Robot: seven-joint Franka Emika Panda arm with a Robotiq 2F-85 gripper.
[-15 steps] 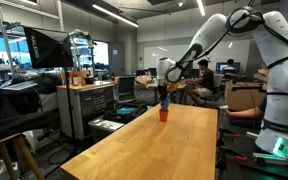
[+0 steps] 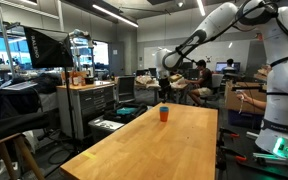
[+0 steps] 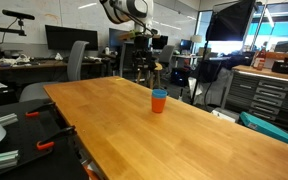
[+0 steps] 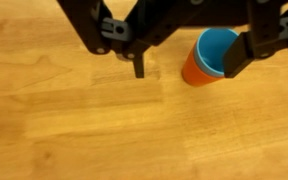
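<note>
On the wooden table stands an orange cup (image 4: 193, 73) with a blue cup (image 4: 216, 46) nested inside it. In exterior view 2 the blue one shows as a band above the orange body. My gripper is open above the table, its two dark fingers apart and nothing held between them. In the wrist view the right finger (image 4: 231, 60) partly covers the cups' right side. From exterior view 1, the gripper (image 2: 165, 98) appears just above the cups.
The wooden table (image 2: 134, 150) is bare around the cups, with wide free room toward the front. A person (image 2: 170, 62) sits at a desk behind the far end. Drawers (image 3: 259, 95) and a dark case (image 2: 109, 126) lie beyond the table's side.
A second ago the blue cup stood higher over the orange one, with the gripper around it. It has gone down into the orange cup, and the gripper has risen clear, fingers apart.
</note>
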